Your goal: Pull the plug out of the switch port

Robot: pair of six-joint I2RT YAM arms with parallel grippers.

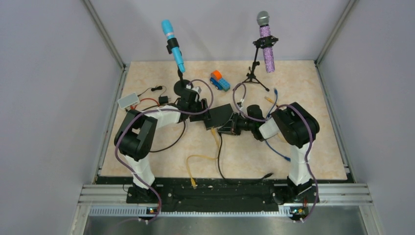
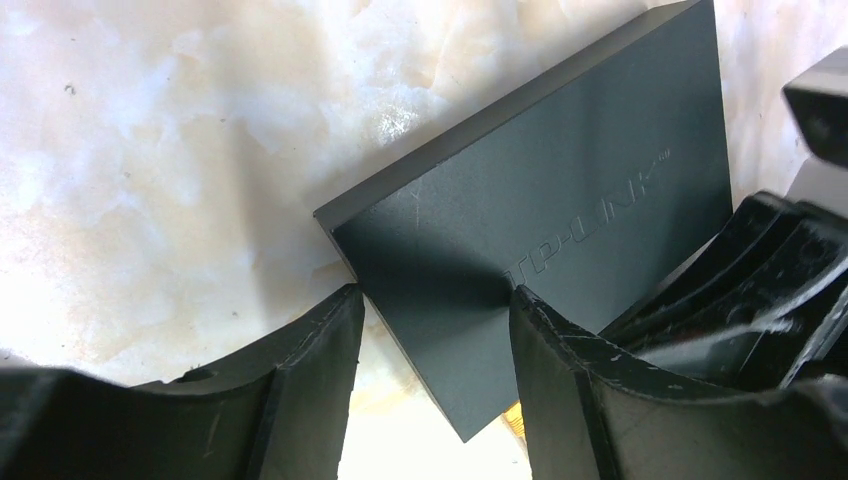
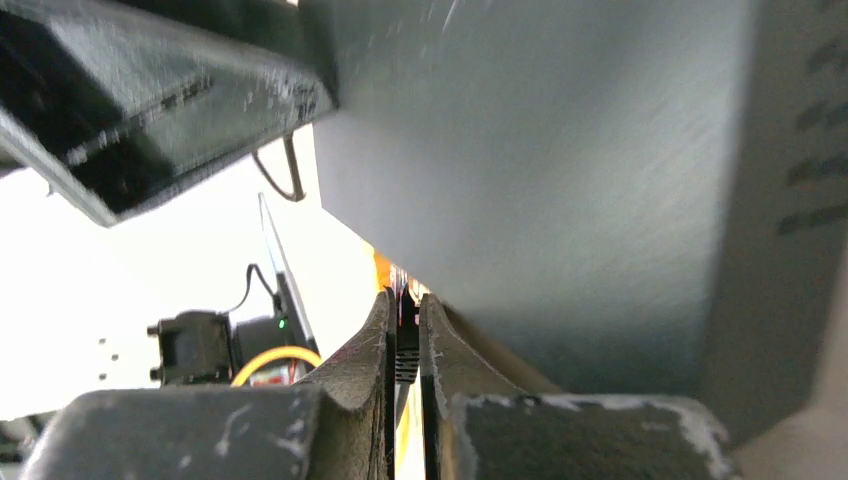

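Observation:
The dark TP-Link switch (image 1: pixel 220 113) lies near the middle of the table. In the left wrist view, my left gripper is open over a corner of this switch (image 2: pixel 590 170), one finger on either side. My right gripper is shut on the black plug (image 3: pixel 407 345) of a black cable (image 1: pixel 219 155). A bright tip shows beyond the plug, apparently clear of the switch's edge, though blur makes the gap hard to judge. The right fingers hide the plug in the top view.
A yellow cable (image 1: pixel 200 156) runs from the switch's front side to the table edge. Blue cable (image 1: pixel 277 152) lies to the right, under the right arm. Behind stand two microphones and a toy car (image 1: pixel 220 81). The front right table is mostly clear.

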